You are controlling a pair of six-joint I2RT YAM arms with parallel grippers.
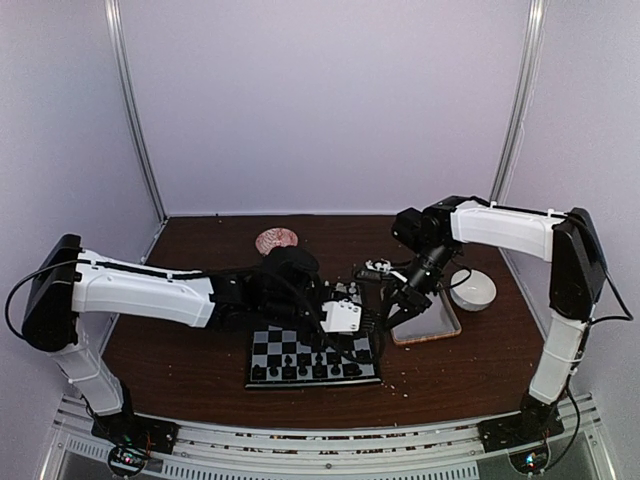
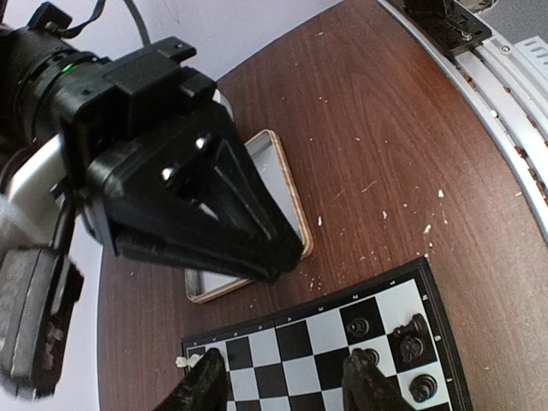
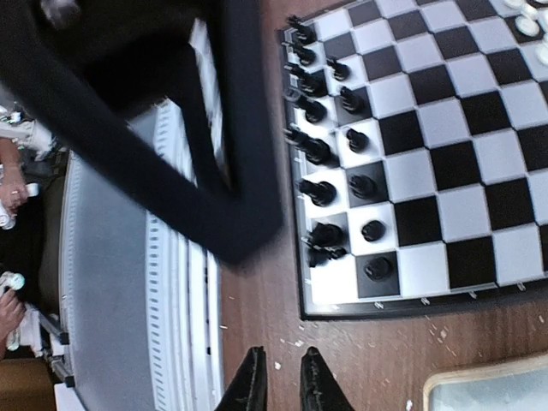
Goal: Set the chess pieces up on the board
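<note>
In the right wrist view, one black piece (image 3: 329, 253) lies tipped at the board's corner. It rests against the standing black piece (image 3: 327, 233) on the neighbouring square. Seen in the left wrist view, the same black pair (image 2: 412, 336) overlaps. My right gripper is open and empty, with bare table between its fingers and the board (image 3: 462, 295) beyond. From the left wrist, the right gripper hangs near the board's tray-side edge. My left gripper stands open over the board, nothing between its fingers.
Black pieces stand in two rows along the near edge; the tipped one is nearest the corner. White pieces (image 3: 527, 21) are on the far side. A tray (image 1: 436, 328) and white bowl (image 1: 473, 290) are to the right. Both arms crowd each other over the board.
</note>
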